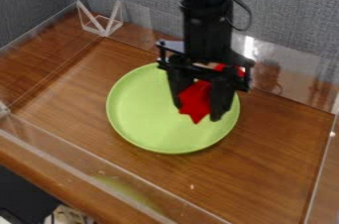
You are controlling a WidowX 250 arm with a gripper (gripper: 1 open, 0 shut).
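Observation:
My black gripper (201, 85) hangs from the top of the view over a green round plate (146, 119), shut on a red object (195, 103). The red object is partly hidden by the fingers; more red shows at the gripper's right side. Whether it touches the plate I cannot tell.
The wooden table (265, 159) has free room right of and in front of the plate, and at the left. A clear plastic corner brace stands at the back left. Clear low walls edge the table, with a grey panel behind.

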